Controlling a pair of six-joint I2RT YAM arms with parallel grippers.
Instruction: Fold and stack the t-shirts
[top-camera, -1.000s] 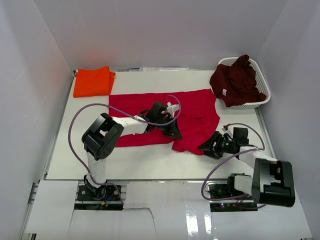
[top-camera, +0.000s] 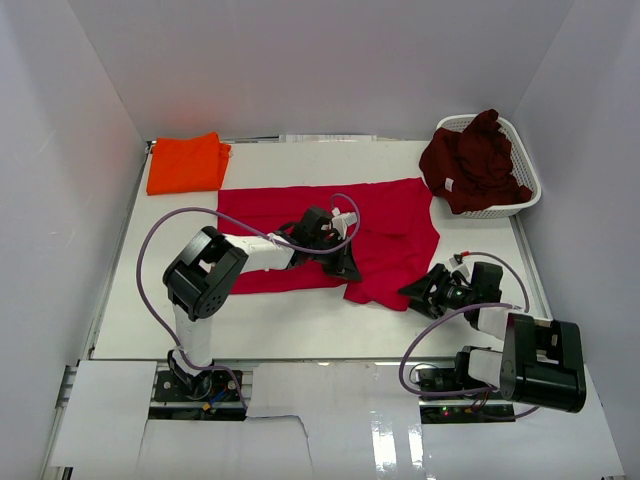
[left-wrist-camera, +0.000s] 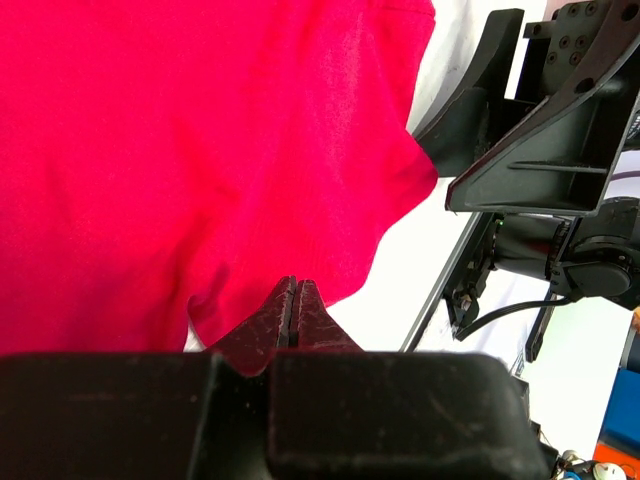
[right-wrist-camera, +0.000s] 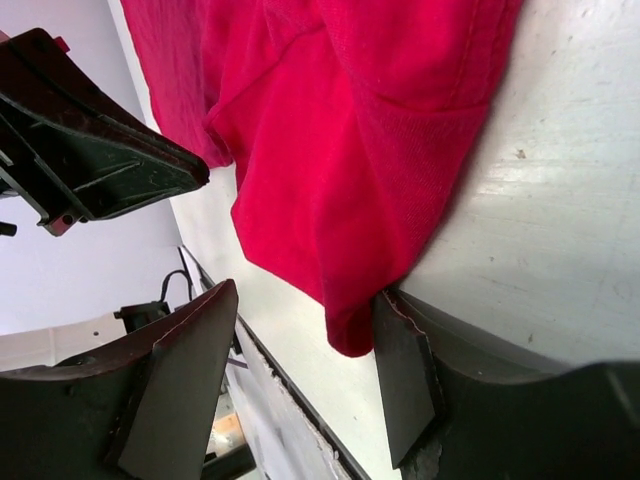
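Observation:
A red t-shirt (top-camera: 390, 262) lies spread over the middle of the table, one sleeve toward the front right. Across its centre reaches my left arm; the left gripper is shut, its tips meeting over the cloth with nothing showing between them. At the sleeve's front-right corner, my right gripper stands open. The sleeve's folded tip (right-wrist-camera: 350, 325) sits between its fingers, against the right-hand finger (right-wrist-camera: 405, 375) in the right wrist view. An orange folded shirt (top-camera: 188, 164) rests at the back left.
A white basket (top-camera: 527, 170) at the back right holds dark red crumpled cloth (top-camera: 478, 165). Bare table (top-camera: 300, 330) runs along the front edge. Walls close in the back and both sides.
My right gripper moved a little to the right. The left arm and the shirt look unmoved.

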